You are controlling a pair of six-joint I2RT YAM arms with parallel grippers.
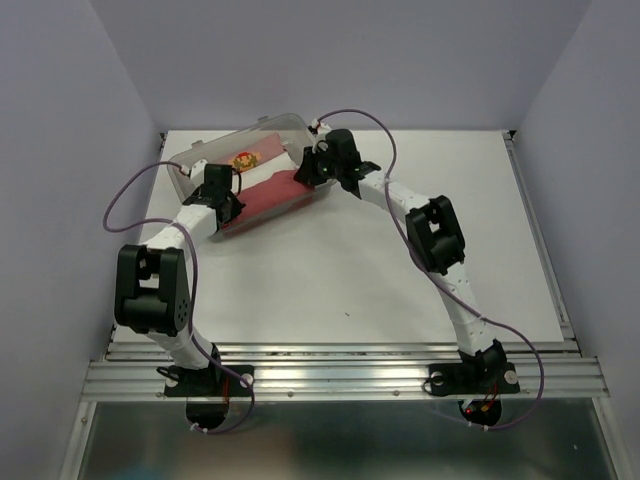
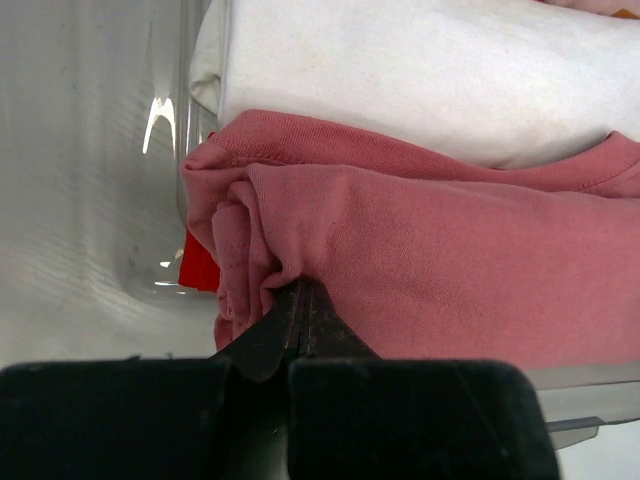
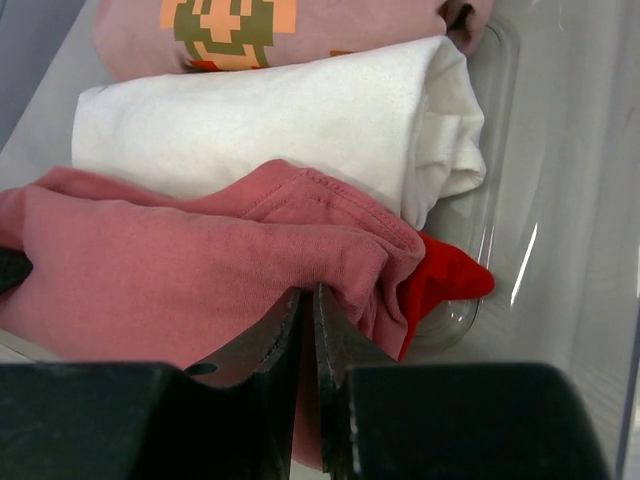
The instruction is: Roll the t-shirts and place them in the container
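Note:
A pink rolled shirt [image 1: 268, 195] [image 2: 450, 260] [image 3: 170, 270] lies in the front of a clear plastic box [image 1: 293, 123], with red cloth [image 2: 200, 262] [image 3: 450, 270] under it. Behind it lie a white roll [image 2: 420, 70] [image 3: 260, 120] and a printed pink roll [image 1: 258, 150] [image 3: 290, 30]. My left gripper [image 1: 236, 212] is at the pink roll's left end, shut, its tips against the fabric. My right gripper [image 1: 302, 178] is shut on the pink roll's right end, the tips sunk into it.
The box sits at the back left of the white table. The table's middle and right are clear apart from the right arm reaching across from the front.

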